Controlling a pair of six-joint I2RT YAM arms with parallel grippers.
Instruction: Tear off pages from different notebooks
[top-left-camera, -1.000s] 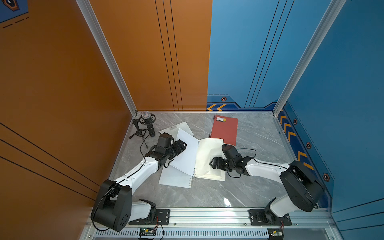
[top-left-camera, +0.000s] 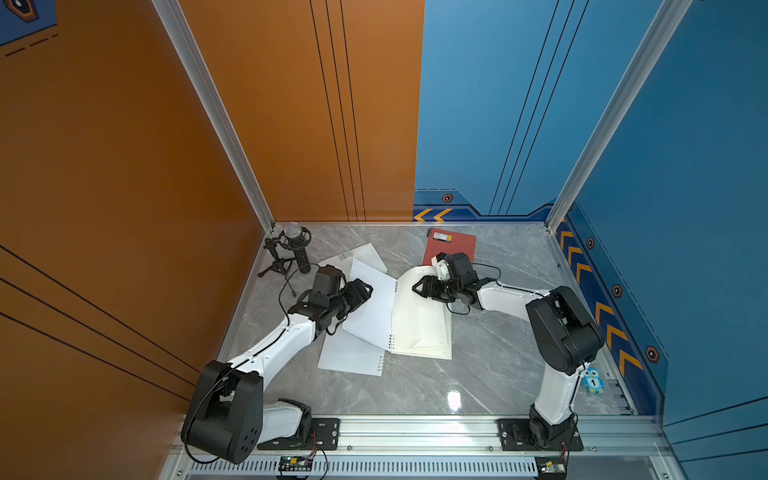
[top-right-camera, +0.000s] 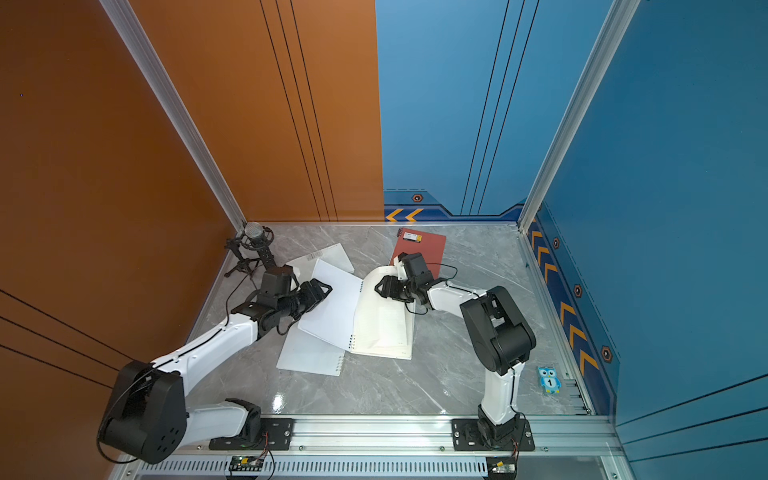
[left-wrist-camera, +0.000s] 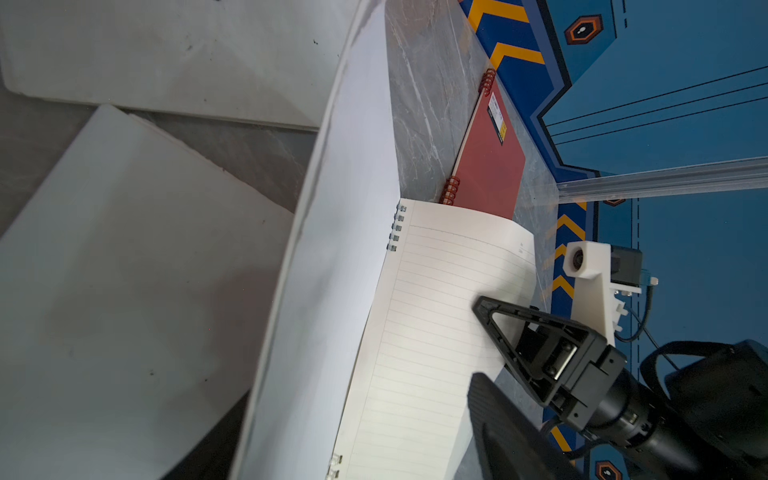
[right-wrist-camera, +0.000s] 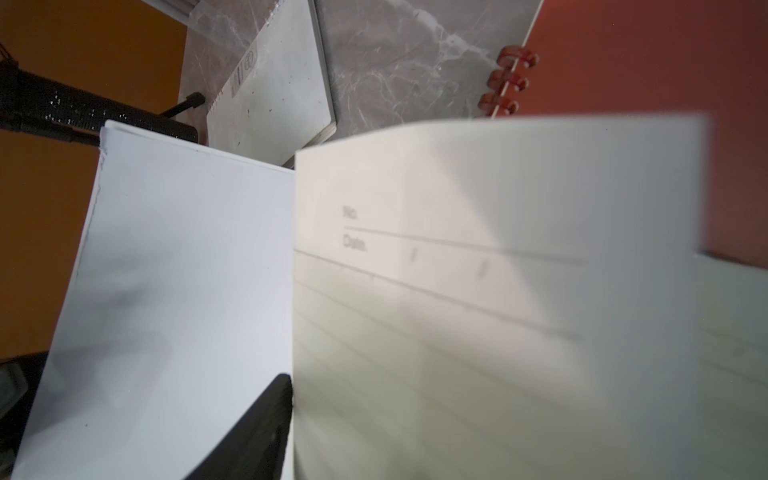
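A spiral notebook lies open on the table, its lined cream page (top-left-camera: 420, 328) on the right and its white cover (top-left-camera: 373, 308) folded out left. In the left wrist view that cover rises between the widely parted fingers of my open left gripper (top-left-camera: 366, 289). My right gripper (top-left-camera: 419, 289) is over the upper half of the lined page. A lifted page (right-wrist-camera: 480, 240) bulges close before the right wrist camera; one finger (right-wrist-camera: 254, 436) shows at its left edge, the other is hidden behind the paper. A red notebook (top-left-camera: 449, 244) lies behind, partly covered.
Another white notebook (top-left-camera: 350, 360) lies partly under the open cover, and a further one (top-left-camera: 370, 253) is behind it. A microphone on a stand (top-left-camera: 296, 240) occupies the back left. Bare table (top-left-camera: 512, 360) stretches to the front right, except for a small blue-and-white object there.
My right gripper has moved away from the front, along the page toward its far end, and the page there has bent up. The left arm has stayed almost still.
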